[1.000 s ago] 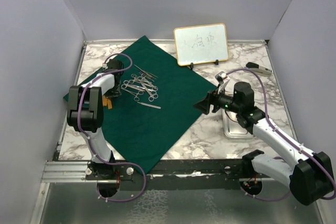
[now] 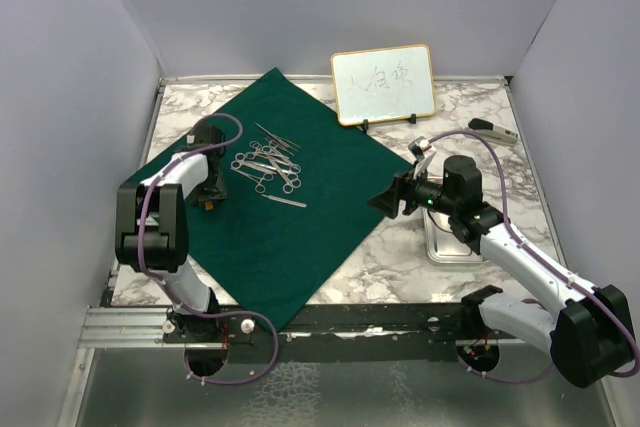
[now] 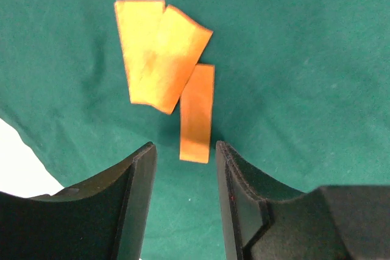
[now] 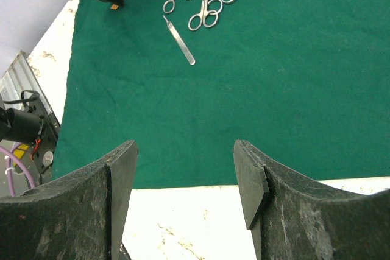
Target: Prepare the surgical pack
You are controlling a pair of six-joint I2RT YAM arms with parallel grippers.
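Note:
Orange strips point(image 3: 164, 59) lie on the green drape point(image 2: 300, 267), mostly covered by my left arm in the top view. My left gripper hangs over them, fingers part open either side of the lower end of the narrow strip point(image 3: 197, 114); whether they touch the drape I cannot tell. Surgical scissors and clamps point(image 2: 268, 162) lie in a group to the right, with a slim scalpel handle point(image 2: 283, 201) below them. My right gripper stands open and empty above the drape's right edge.
A metal tray point(image 2: 455, 252) sits under the right arm. A whiteboard point(image 2: 384, 84) stands at the back, a grey handheld object point(image 2: 492, 130) beside it. The drape's front part is clear.
The left arm has moved a little toward the front of the table, covering more of the orange strips in the top view. The right arm has stayed still.

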